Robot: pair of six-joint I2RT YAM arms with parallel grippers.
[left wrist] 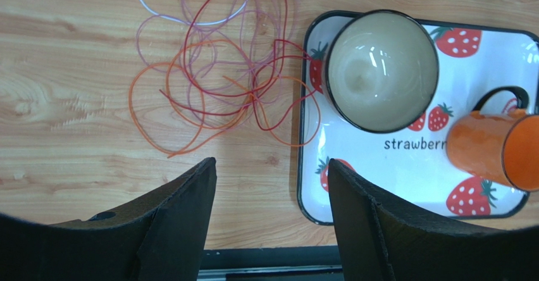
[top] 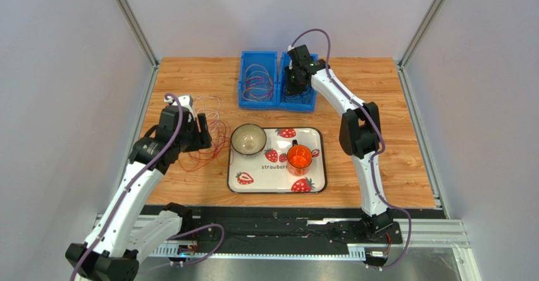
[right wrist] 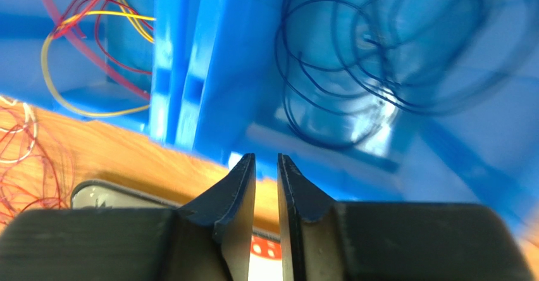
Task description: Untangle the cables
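Tangled cables [left wrist: 221,91], white, pink, red and orange, lie on the table left of the tray, with my open left gripper [top: 201,132] over them, nothing between its fingers. My right gripper [top: 290,78] is at the blue two-part box [right wrist: 215,66], over its right compartment, which holds dark cables [right wrist: 341,66]. Its fingers are nearly shut, with the table and tray showing through the gap between them. Red and yellow cables [right wrist: 95,47] lie in the left compartment.
The strawberry tray [top: 253,173] holds a beige bowl [top: 248,138] and an orange mug [top: 299,161] at the middle front. Table space is free at the right and far left.
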